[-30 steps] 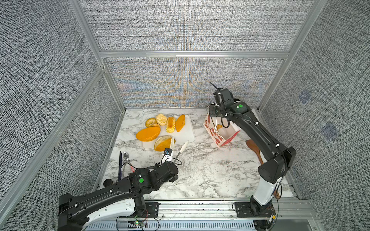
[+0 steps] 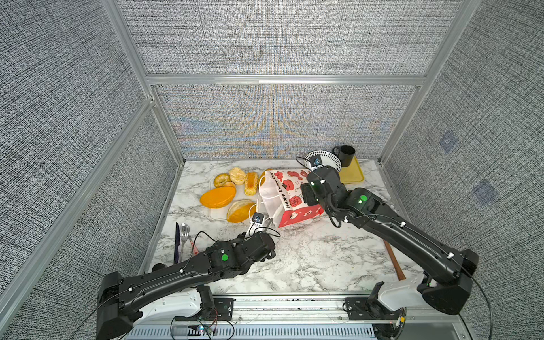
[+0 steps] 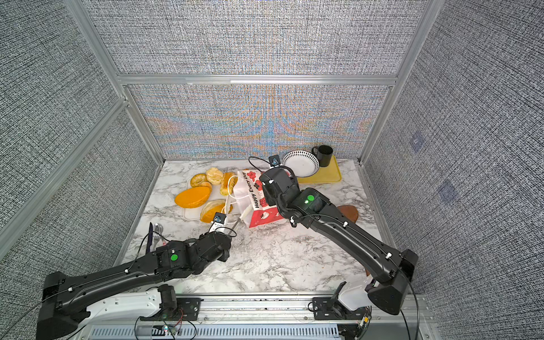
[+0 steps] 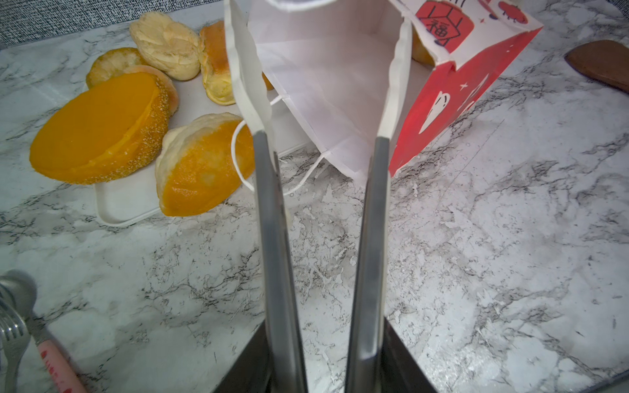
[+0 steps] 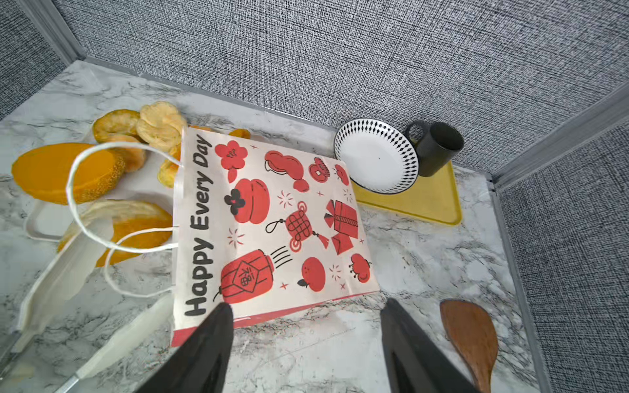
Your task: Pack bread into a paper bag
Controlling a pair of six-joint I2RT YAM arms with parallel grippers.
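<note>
The white and red paper bag (image 5: 281,222) lies on its side, with its mouth and rope handles facing left toward the tray. Inside it, a piece of orange bread (image 4: 421,52) shows partly behind a finger. My left gripper is open at the bag's mouth, white tips spread and empty. Above the bag's printed side is my right gripper, also open and holding nothing. On the tray are a seeded bun (image 4: 101,131), a pale-and-orange loaf (image 4: 203,167), a textured loaf (image 2: 251,182), a round roll (image 4: 165,46) and a ring-shaped bread (image 5: 116,124).
A white tray (image 4: 121,213) under the breads reaches beneath the bag's left end. Plate (image 5: 374,157), black mug (image 5: 437,147) and yellow tray (image 5: 432,203) stand back right. A wooden spatula (image 5: 468,337) lies right, cutlery (image 2: 184,235) left. The front middle is bare.
The bag, upright a second ago, has tipped over leftward onto its side and now covers part of the tray. The right gripper has come down and left over it; the left moved slightly right.
</note>
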